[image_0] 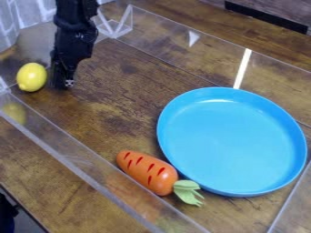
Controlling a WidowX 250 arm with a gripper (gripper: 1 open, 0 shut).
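At the far left a yellow lemon (32,76) lies on the dark wooden table. My black gripper (64,76) is lowered to the table just right of it, its fingertips close beside the lemon; I see nothing held, and its fingers are too dark and small to read clearly. An orange toy carrot (148,171) with a green top lies near the front middle. A large blue plate (231,141) fills the right side.
Clear plastic walls (104,182) border the work area at front, back and sides. The middle of the wooden table (134,100) between gripper, carrot and plate is free.
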